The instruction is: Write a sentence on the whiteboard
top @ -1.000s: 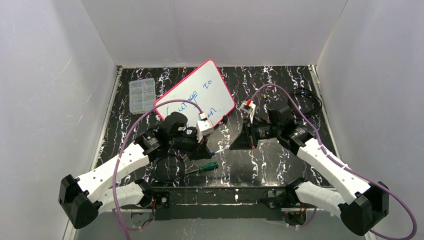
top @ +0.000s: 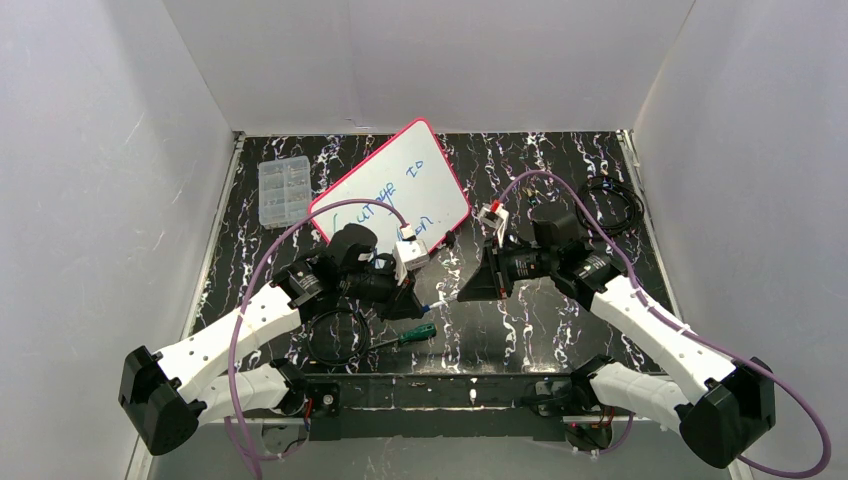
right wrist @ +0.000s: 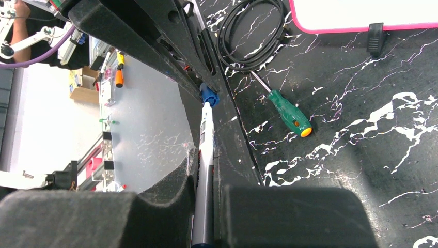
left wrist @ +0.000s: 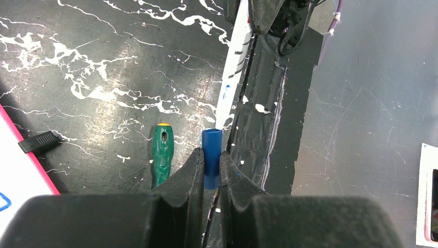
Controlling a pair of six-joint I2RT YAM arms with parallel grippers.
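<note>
My left gripper is shut on the blue marker cap [left wrist: 212, 150], whose end sticks out past the fingers. From the other side, my right gripper is shut on the white marker [right wrist: 206, 134]. The marker's narrow tip is right at the cap's mouth, roughly in line with it; whether it has entered the cap, I cannot tell. Both grippers face each other above the front of the table. Behind the left arm lies the pink-edged whiteboard [top: 412, 160], turned at an angle, with blue handwriting on it, part hidden by that arm.
A green-handled screwdriver [top: 418, 333] and a coiled black cable [top: 312, 345] lie below the left gripper. At the back left is a clear divided box [top: 285, 190]. Another black cable coil [top: 635, 205] rests at the far right. A small black clip [right wrist: 375, 40] sits at the board's edge.
The right arm has shifted very slightly to the left. The left arm and the whiteboard look unmoved.
</note>
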